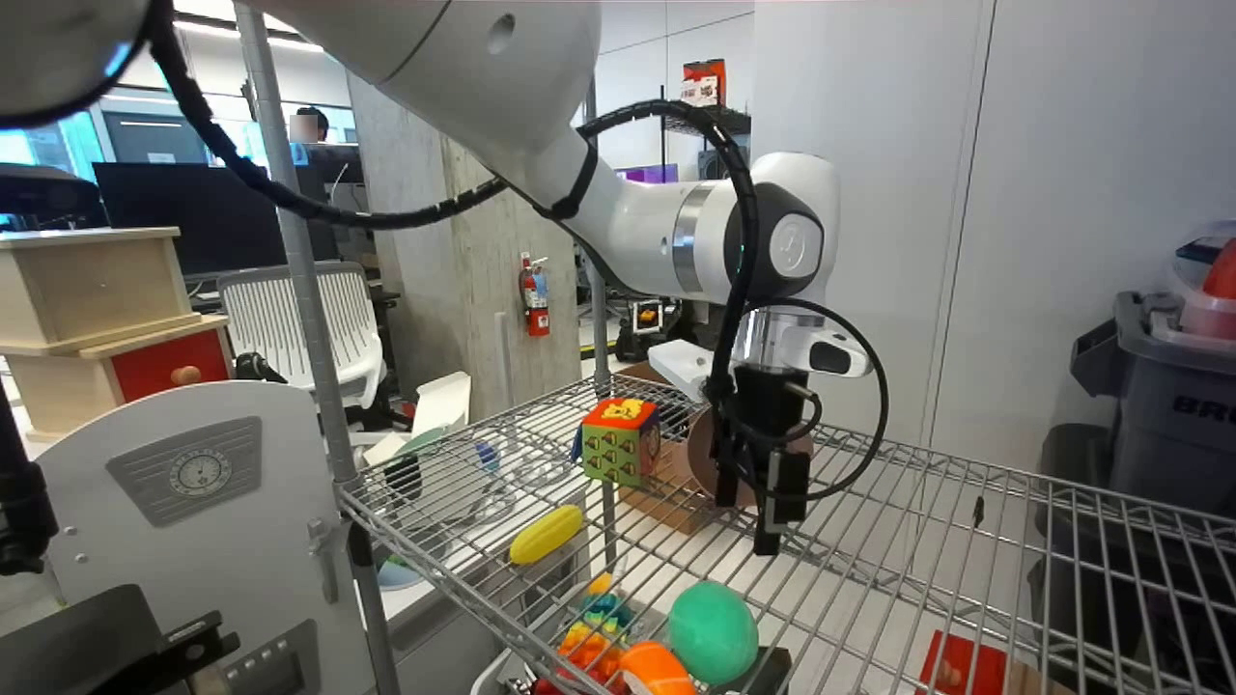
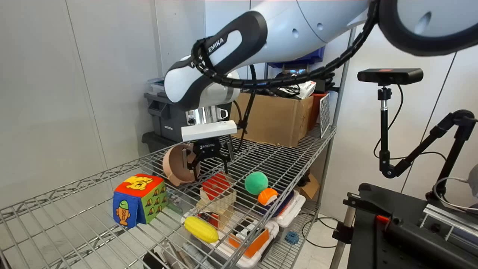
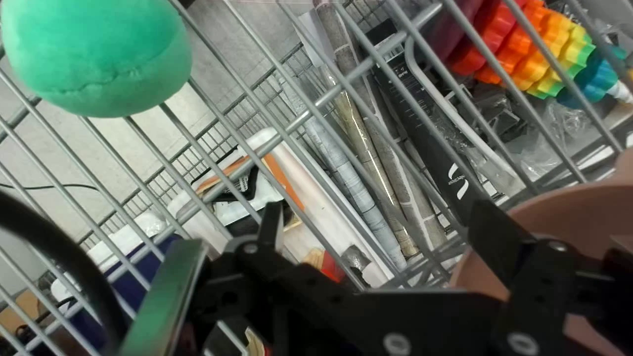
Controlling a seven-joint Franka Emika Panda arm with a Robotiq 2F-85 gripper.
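Observation:
The pink bowl (image 2: pixel 173 165) stands tipped on its side on the wire shelf, its mouth facing the gripper in exterior view 2. My gripper (image 2: pixel 211 171) is open and low over the shelf, one finger overlapping the bowl's mouth; contact with the rim I cannot tell. In exterior view 1 the gripper (image 1: pixel 747 510) hides much of the bowl (image 1: pixel 701 452). Nothing shows between the fingers in the wrist view, where the bowl (image 3: pixel 569 219) lies beside and partly behind the right-hand finger (image 3: pixel 495 237).
A soft picture cube (image 2: pixel 139 197), a yellow corn toy (image 2: pixel 201 229), a green ball (image 2: pixel 256 183) and an orange ball (image 2: pixel 267 196) rest on the wire shelf (image 1: pixel 881 579). A cardboard box (image 2: pixel 269 117) stands at the back in exterior view 2. Shelf right of the gripper in exterior view 1 is clear.

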